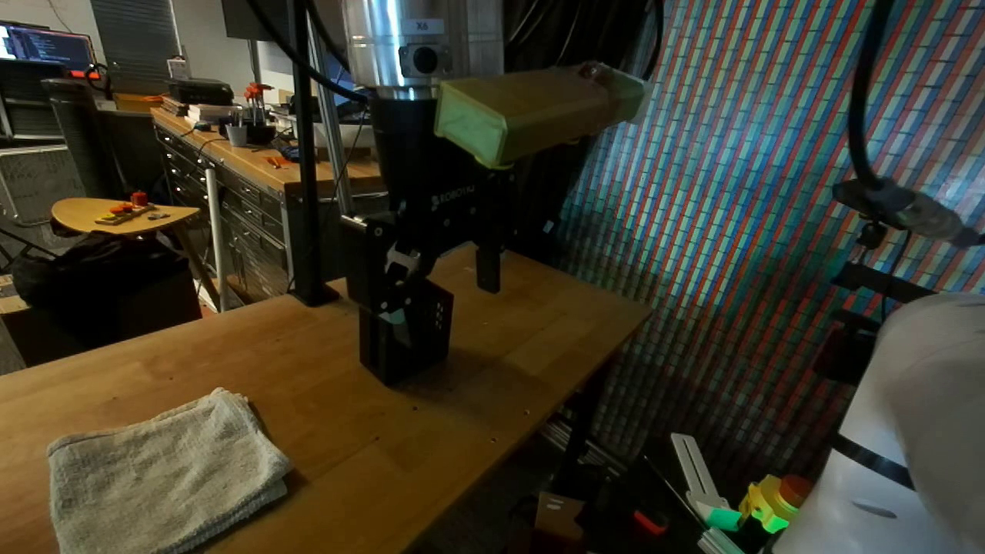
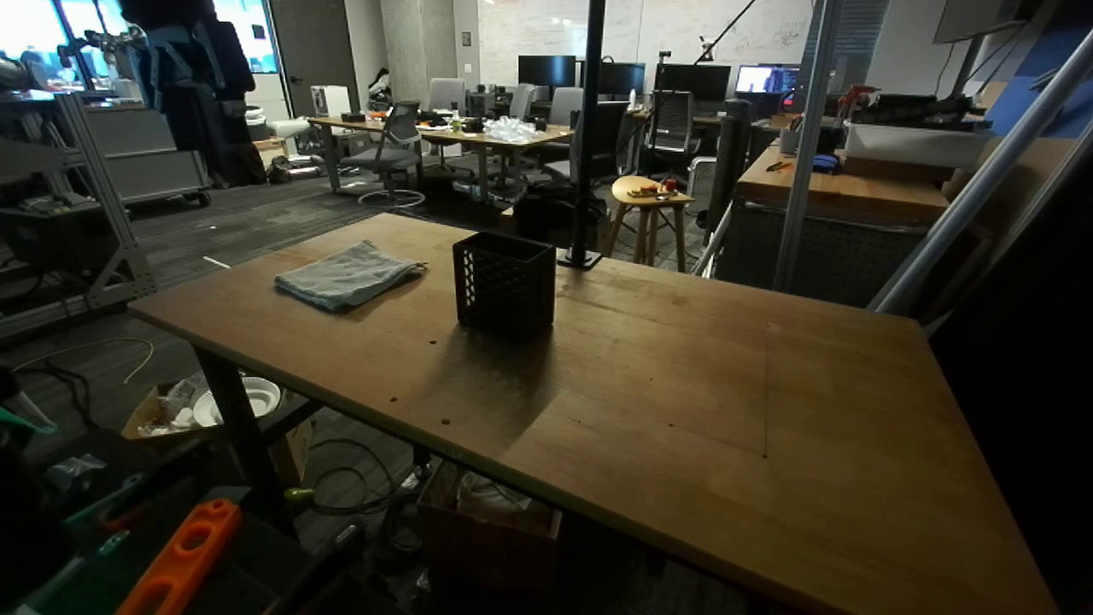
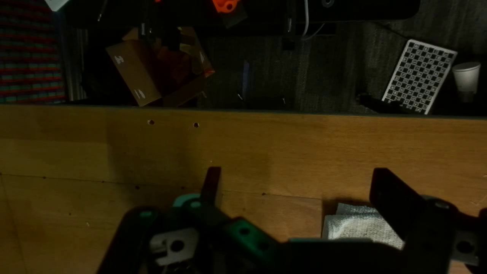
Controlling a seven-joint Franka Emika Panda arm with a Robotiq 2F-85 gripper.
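My gripper points down above the wooden table, its two fingers spread wide apart with nothing seen between them. In the wrist view the same open gripper has bare tabletop showing between its fingertips. A black basket with cut-out holes in its side stands upright on the table. In exterior view 1 this basket is partly covered by one finger; whether they touch I cannot tell. A folded grey cloth lies flat toward the near left, and part of the cloth shows beside the right finger.
The table is clear over its wide right part in exterior view 2. A black post rises at its far edge, close to the basket. Cardboard boxes and a white cup are below, past the table edge.
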